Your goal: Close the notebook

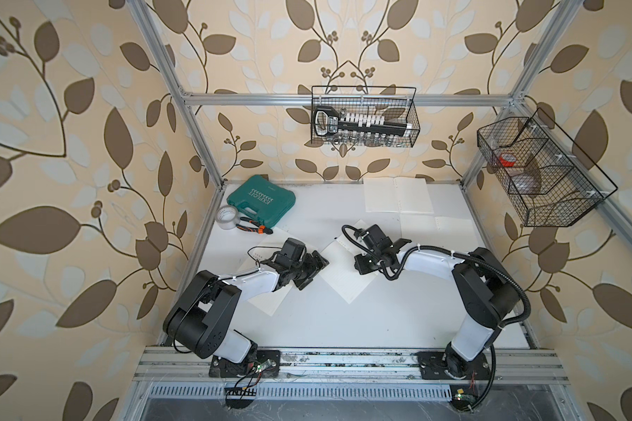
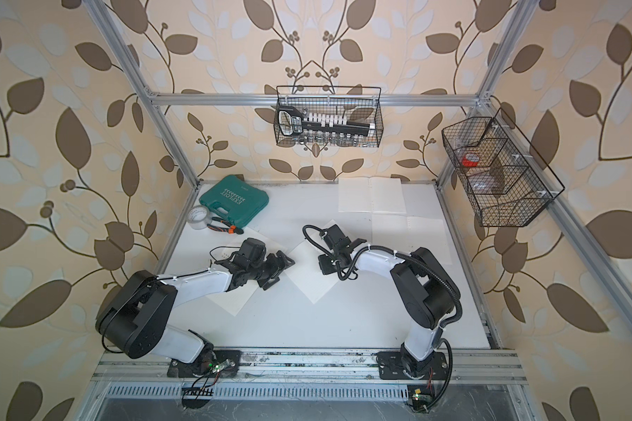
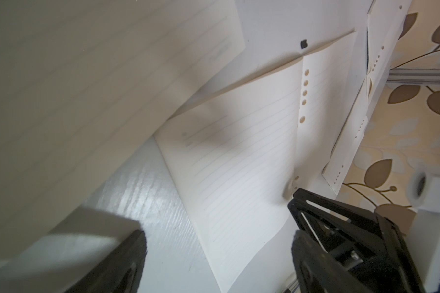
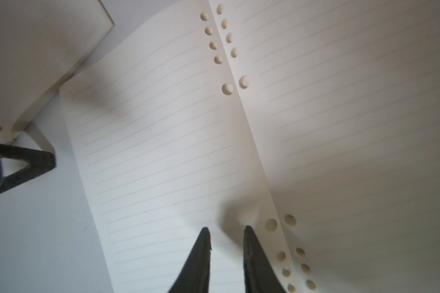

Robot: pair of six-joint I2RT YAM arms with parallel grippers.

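Observation:
An open notebook (image 1: 342,272) with lined cream pages and punched holes lies askew at mid-table. Above its middle, close to the fold, hovers my right gripper, its fingers parted by a narrow gap with only page behind them. My left gripper stands open at the notebook's left, nothing between its fingers; in the left wrist view the notebook (image 3: 244,151) shows beyond them. A second open notebook (image 1: 268,299) lies partly beneath the left arm. The right arm hides part of the middle notebook from above.
More open notebooks (image 1: 399,194) lie at the back right. A green case (image 1: 262,202), a tape roll (image 1: 226,216) and orange-handled pliers (image 1: 254,226) sit back left. Bare table spans the front middle.

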